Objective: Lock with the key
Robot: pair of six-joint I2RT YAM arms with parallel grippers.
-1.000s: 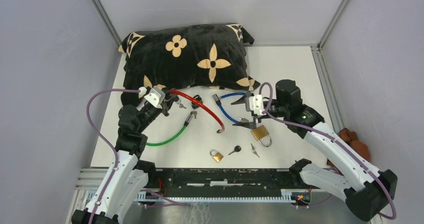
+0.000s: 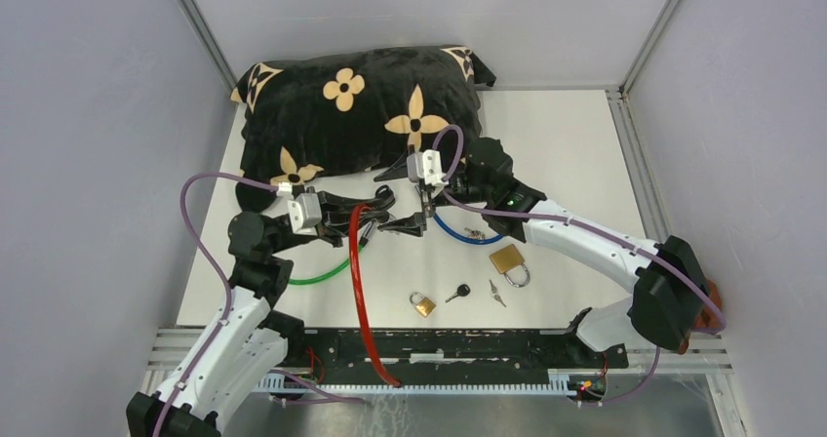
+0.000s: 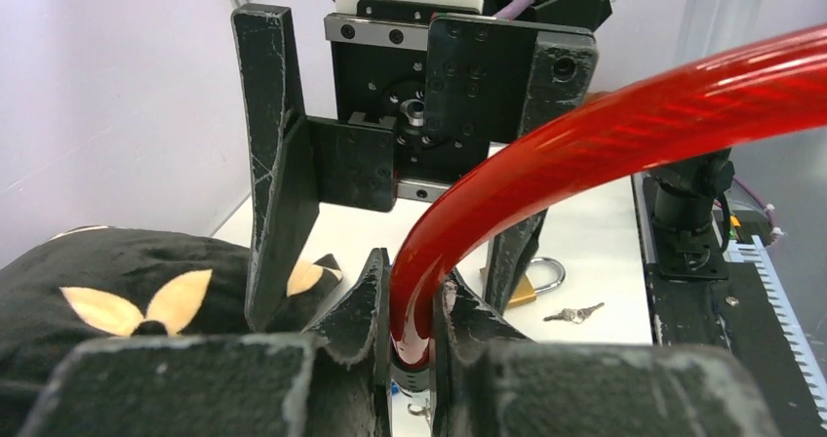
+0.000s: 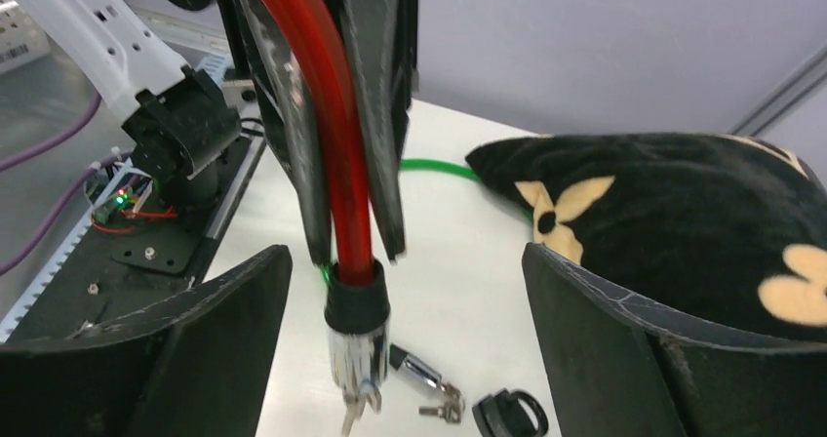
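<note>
A red cable lock [image 2: 359, 281] is raised off the table, its tube pinched by my left gripper. The lock's black collar and silver cylinder [image 4: 358, 354] hang just below the left fingers [image 4: 385, 178] in the right wrist view, and a key [image 4: 363, 396] sticks out of the cylinder's lower end. My right gripper stands open facing it, nothing between its fingers; the cylinder lies in view between them but nearer the left finger. From above, the right gripper [image 2: 402, 198] is close beside the left one. The cable's free end sweeps toward the front edge.
On the table are a green cable lock [image 2: 332, 273], a blue cable lock [image 2: 466, 237], brass padlocks [image 2: 507, 258] [image 2: 423, 305] and loose keys [image 2: 458, 292] [image 2: 496, 293]. A black patterned pillow [image 2: 366, 115] fills the back. The right rear table is otherwise clear.
My right arm has moved left toward the left gripper. The left gripper has moved right with the red lock, whose cable now hangs toward the front instead of reaching right.
</note>
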